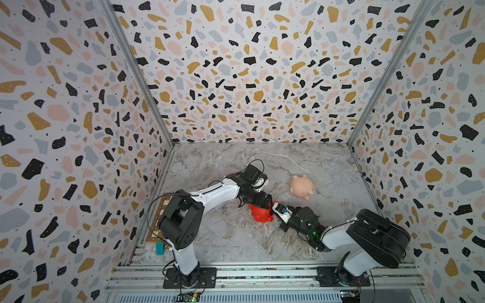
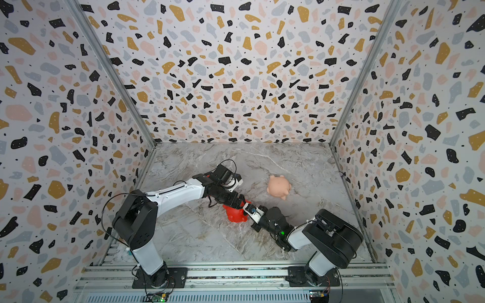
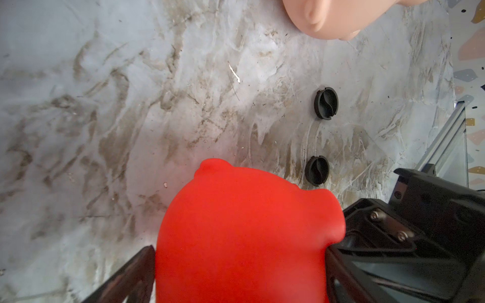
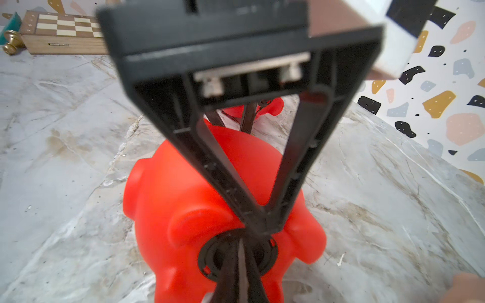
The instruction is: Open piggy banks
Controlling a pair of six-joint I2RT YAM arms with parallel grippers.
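Observation:
A red piggy bank (image 1: 261,215) lies between my grippers with a round black fitting (image 4: 208,255) facing the right one. My left gripper stands open around the pig, a finger at either side. My right gripper is shut, its tips at the black fitting with nothing visible between them. A pink piggy bank (image 2: 278,186) rests behind, to the right. Two black caps (image 3: 325,103) lie on the table in the left wrist view.
A wooden chessboard box (image 4: 65,31) sits at the left side of the table, and another red object (image 4: 270,106) shows past the pig in the right wrist view. The back of the marble table is largely clear.

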